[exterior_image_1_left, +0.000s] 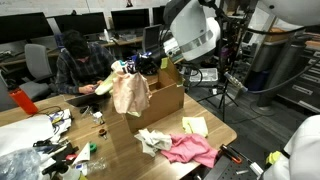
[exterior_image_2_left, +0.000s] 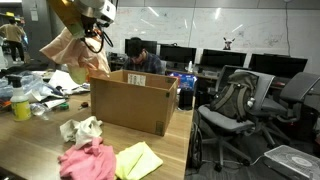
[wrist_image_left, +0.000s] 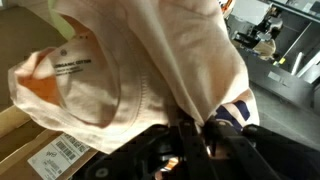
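A peach-pink cloth (exterior_image_1_left: 130, 92) hangs in the air beside the open cardboard box (exterior_image_2_left: 130, 108), gathered at the top by my gripper, which is shut on it. In the wrist view the cloth (wrist_image_left: 110, 70) fills much of the picture and covers the fingertips. Exterior view 2 has the cloth (exterior_image_2_left: 68, 48) at the upper left, above the box's left end. A yellow-green patch shows next to the hanging cloth; whether it is a second cloth in the grip I cannot tell. On the table lie a white cloth (exterior_image_2_left: 80, 130), a pink cloth (exterior_image_2_left: 88, 160) and a yellow cloth (exterior_image_2_left: 137, 160).
Tools and small parts clutter the table's left side, with a clear plastic bag (exterior_image_1_left: 20, 163) at the front. A red bottle (exterior_image_1_left: 24, 101) stands farther back. A person (exterior_image_1_left: 85, 62) sits behind the table. Bare tabletop (exterior_image_1_left: 120, 150) shows left of the white cloth.
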